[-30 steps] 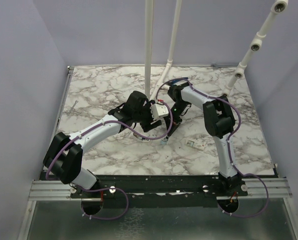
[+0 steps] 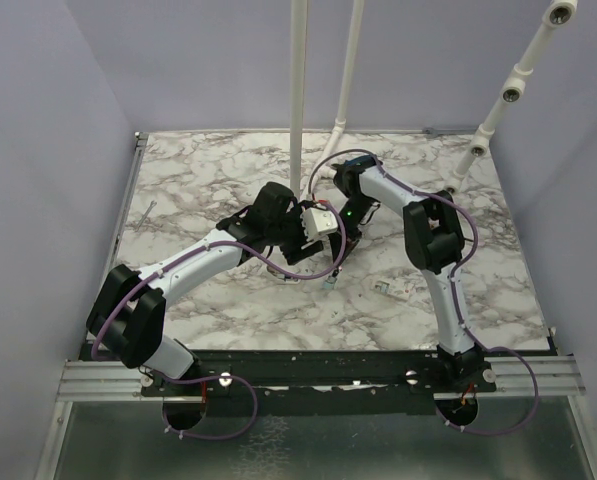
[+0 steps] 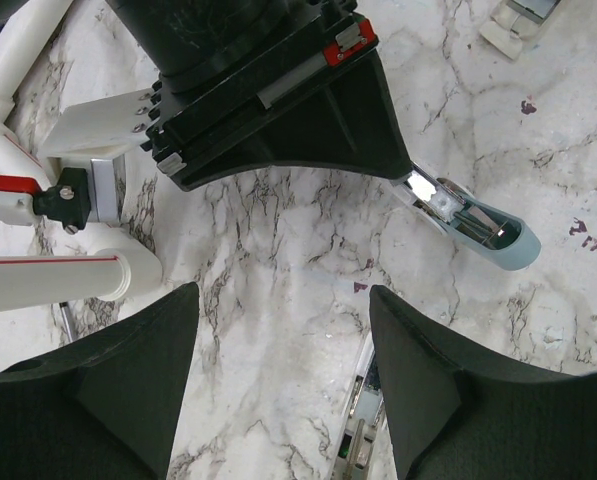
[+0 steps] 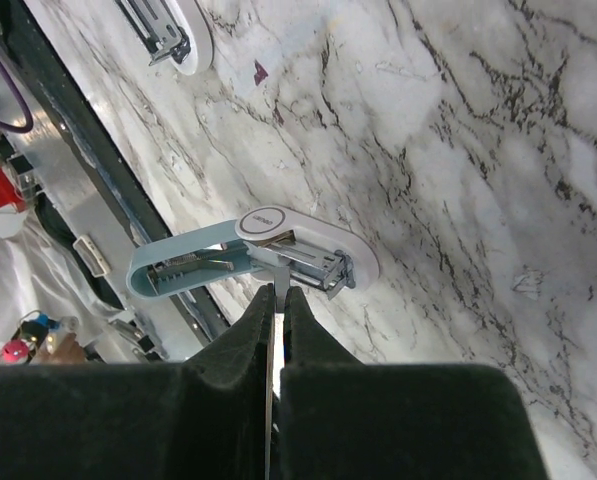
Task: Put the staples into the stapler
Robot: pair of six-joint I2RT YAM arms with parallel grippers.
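An opened stapler [image 4: 308, 225] lies on the marble table, with its blue-green cover [image 4: 183, 265] swung out to the left and its metal magazine bare in the right wrist view. Over that magazine, close to the hinge side, my right gripper is shut. A thin grey sliver [image 4: 281, 283] shows at its fingertips; whether it is held or part of the stapler I cannot tell. In the left wrist view the same stapler [image 3: 503, 240] sits just beyond the right gripper. My left gripper stands open above bare table, nothing between its fingers.
Another opened stapler [image 3: 358, 420] lies below the left gripper's right finger. A third [image 2: 390, 290] is to the right in the top view. White pipes [image 2: 297, 100] rise behind the arms. The table's left side and front are clear.
The right arm has shifted very slightly, its gripper staying by the stapler. The left arm has not moved.
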